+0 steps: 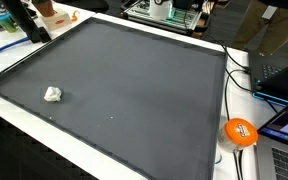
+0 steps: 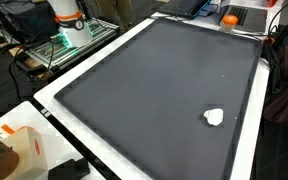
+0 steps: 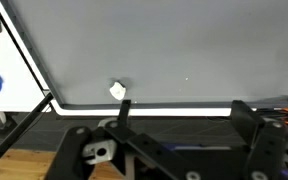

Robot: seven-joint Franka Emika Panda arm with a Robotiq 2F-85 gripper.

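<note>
A small crumpled white piece [image 1: 52, 94], perhaps paper or cloth, lies on the dark grey board [image 1: 124, 80] near its left side in exterior view 1. In exterior view 2 the same white piece [image 2: 213, 117] rests toward the board's right edge. From the wrist, the white piece [image 3: 118, 90] shows just beyond the tip of the left finger, apart from it. My gripper is open, its dark fingers wide apart with only board and board edge visible between them. I cannot make out the gripper in the exterior views.
An orange-topped container [image 1: 238, 133] stands off the board by a laptop [image 1: 282, 158]. Cables run along that side. Terracotta pots [image 1: 56, 18] and other clutter sit beyond the board's far left corner. Most of the board is bare.
</note>
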